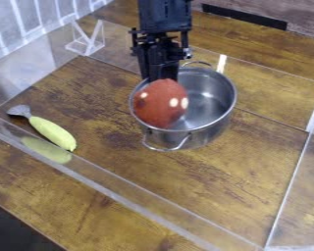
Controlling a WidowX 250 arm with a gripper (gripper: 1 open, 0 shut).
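A steel pot (206, 123) with wire handles is at the upper middle, a red ball-like object (160, 101) with pale spots inside or over its left side. My black gripper (160, 74) comes down from the top onto the pot's back left, just behind the red object; its fingertips are partly hidden, so I cannot tell what it grips.
A yellow banana-like object (52, 132) and a grey utensil end (21, 111) lie at the left. Clear plastic walls surround the wooden worktop (173, 196), whose front middle is bare.
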